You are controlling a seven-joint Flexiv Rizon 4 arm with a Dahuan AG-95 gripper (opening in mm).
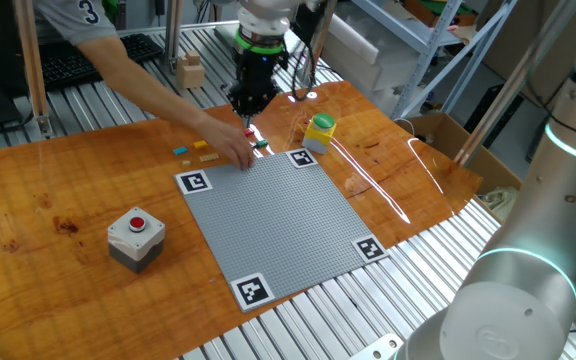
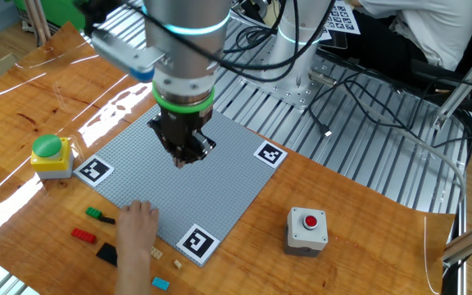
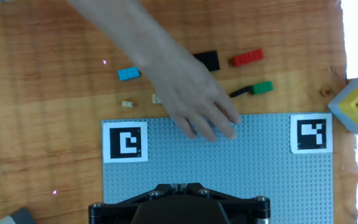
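Note:
My gripper hangs over the grey studded baseplate point(image 3: 222, 171), its fingertips close together and nothing visible between them. Along the plate's far edge in the wrist view lie loose bricks: a blue one point(image 3: 128, 73), a black one point(image 3: 209, 60), a red one point(image 3: 248, 57), a green one point(image 3: 262, 88) touching a thin dark piece point(image 3: 241, 91), and a small beige one point(image 3: 127, 104). A person's hand point(image 3: 194, 93) reaches across them, fingers at the plate's edge; whatever lies beneath it is hidden. Another beige brick point(image 3: 156, 99) is partly covered by the hand.
A yellow box with a green button point(image 2: 47, 156) stands beside one plate corner. A grey box with a red button point(image 2: 307, 231) is on the wood farther off. Marker tags sit at the plate's corners. Most of the plate is bare, but the person's arm point(image 1: 168, 95) crosses the bricks' area.

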